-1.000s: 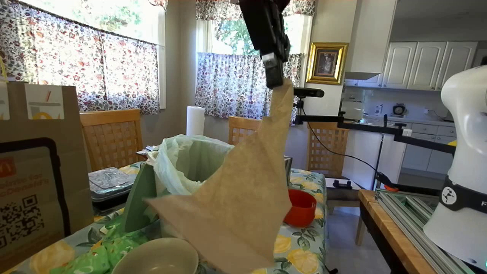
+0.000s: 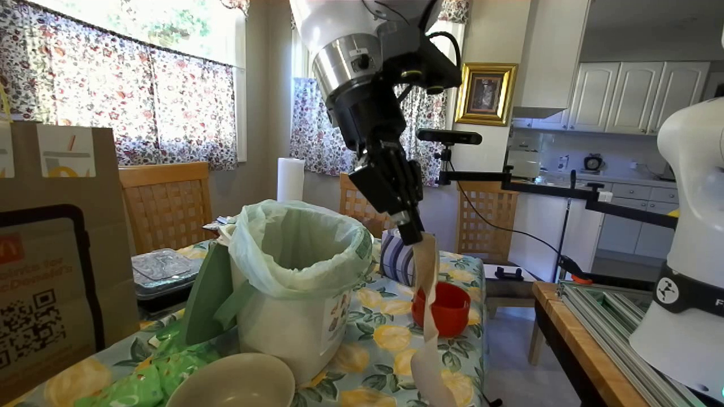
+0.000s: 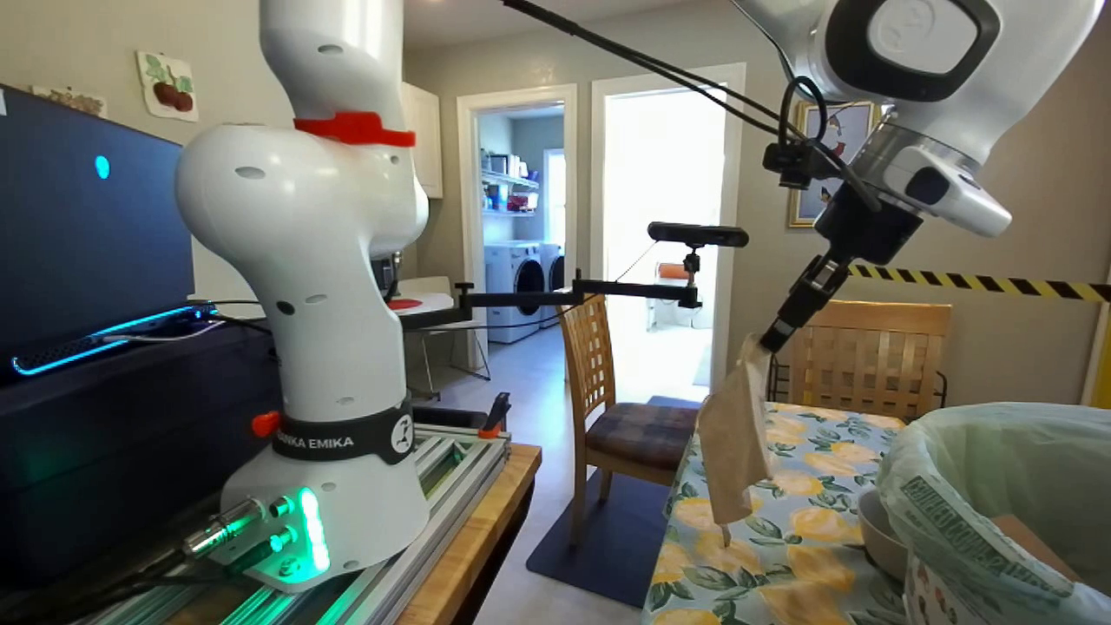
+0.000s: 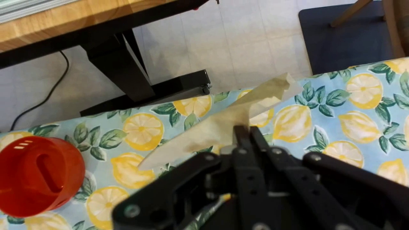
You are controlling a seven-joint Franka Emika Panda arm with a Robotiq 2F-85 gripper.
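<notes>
From my gripper hangs a sheet of thin brown paper [image 3: 735,432], its top pinched between the shut fingers. In exterior view 1 the paper [image 2: 426,319] shows nearly edge-on, a narrow strip dropping past the red bowl [image 2: 449,310]. The wrist view has the paper [image 4: 207,132] stretching out both ways beyond the fingertips, above the lemon-print tablecloth near the table's edge. A white bin with a pale green liner [image 2: 309,271] stands on the table, to the left of the gripper [image 2: 415,238] in exterior view 1. Inside the bin, a piece of brown material [image 3: 1031,543] shows in exterior view 2.
A beige bowl [image 2: 234,383] and a green bag [image 2: 146,380] lie in front of the bin. A large paper bag [image 2: 54,271] is at the left. A camera on a bar [image 3: 698,235] juts out near the paper.
My gripper has come down, and the paper hangs lower with it. The sheet has turned from broadside to nearly edge-on, uncovering the bin and more of the red bowl.
</notes>
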